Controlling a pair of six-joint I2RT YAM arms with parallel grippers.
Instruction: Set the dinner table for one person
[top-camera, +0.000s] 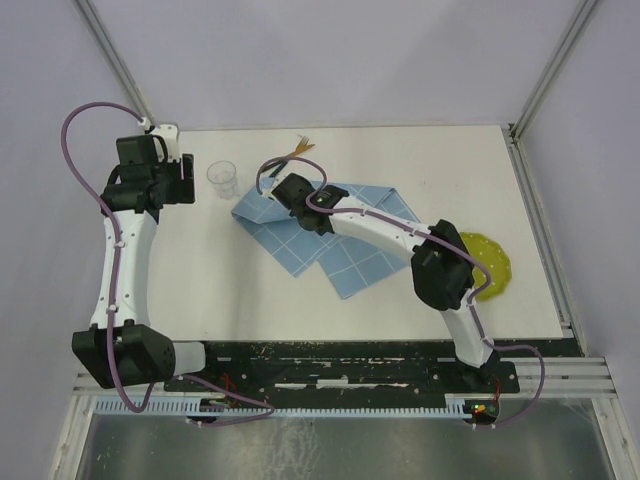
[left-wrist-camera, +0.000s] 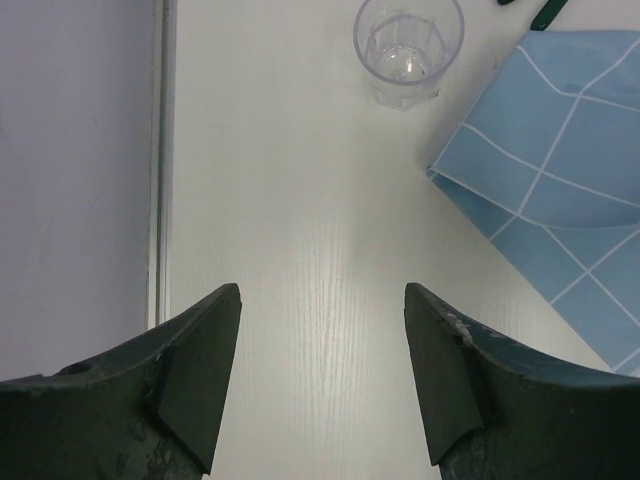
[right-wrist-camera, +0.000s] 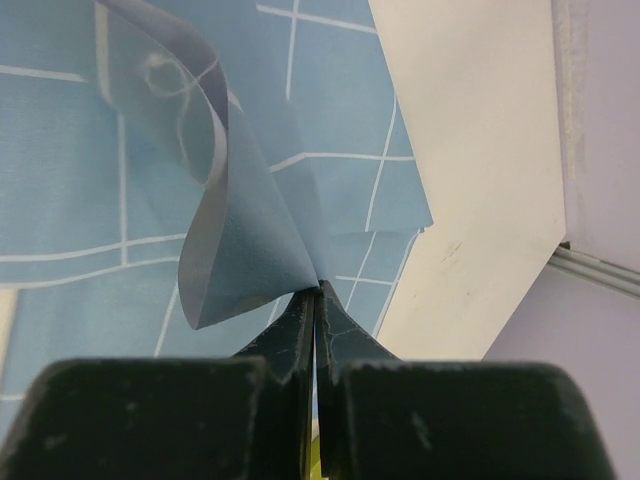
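A blue cloth with a white grid (top-camera: 365, 262) lies partly folded in the middle of the table. Raised to a peak, a fold of this cloth (right-wrist-camera: 250, 240) reaches the fingertips of my right gripper, which is shut on it. To the left, my left gripper hangs open over bare table, nothing between its fingers. A clear glass (top-camera: 222, 178) stands upright at the back left, ahead of that gripper. Cutlery with wooden parts and dark handles (top-camera: 296, 149) lies behind the cloth, partly hidden by the right arm. A round yellow-green plate (top-camera: 492, 262) sits at the right, partly covered by the right arm.
The white table (top-camera: 460, 170) is clear at the back right and along the front left. Walls (top-camera: 340, 60) rise behind it and on both sides. A loose purple cable (top-camera: 420, 233) runs along my right arm.
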